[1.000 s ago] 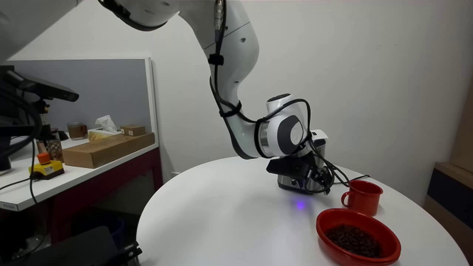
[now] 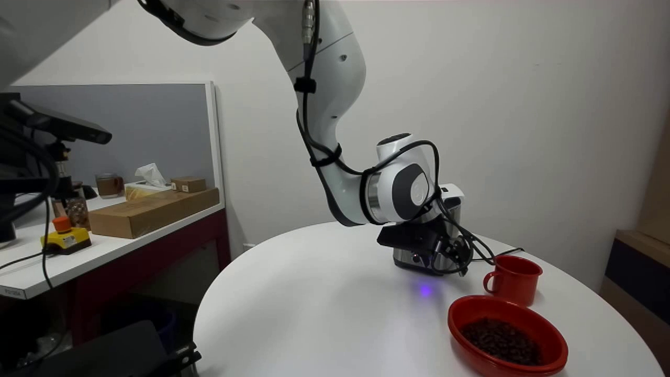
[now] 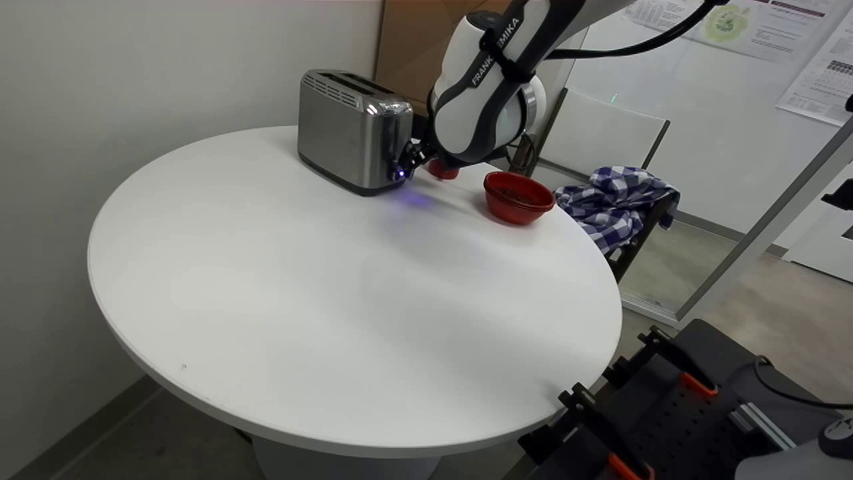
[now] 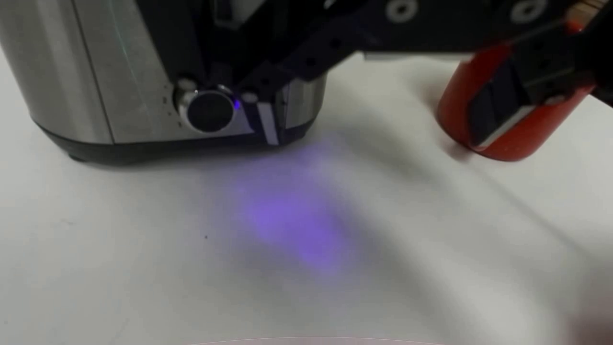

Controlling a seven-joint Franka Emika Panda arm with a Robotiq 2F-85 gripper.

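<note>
In the wrist view, a silver toaster [image 4: 97, 69] stands at upper left with a round dark dial [image 4: 210, 111] low on its side. My gripper is open, its two fingers spread wide with only white table visible in the gap. One fingertip [image 4: 267, 121] is right beside the dial; whether it touches cannot be told. Behind the other finger is a red mug [image 4: 520, 135], apparently standing free on the table. Exterior view 2 shows the toaster [image 3: 340, 132] whole, with the arm reaching its front end at the dial.
A red bowl [image 2: 458, 336] of dark beans sits near the red mug [image 2: 518, 279] on the round white table [image 2: 301, 301]. The toaster's cord runs behind the mug. Most of the tabletop away from these things is clear. A purple light spot falls on the table below the gripper.
</note>
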